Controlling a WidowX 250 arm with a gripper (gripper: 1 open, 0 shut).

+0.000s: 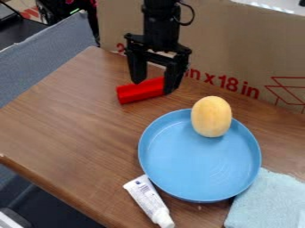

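Note:
My black gripper (155, 71) hangs open over a red block lying on the wooden table (66, 125), its fingers low on either side near the block. Right of it, a yellow egg-shaped object (211, 116) rests on the back part of a blue plate (167, 169). A white tube (148, 200) lies at the near edge, left of the plate's front.
A light blue cloth (266, 200) lies at the front right. A cardboard box (251, 62) stands along the back of the table. The left part of the tabletop is clear.

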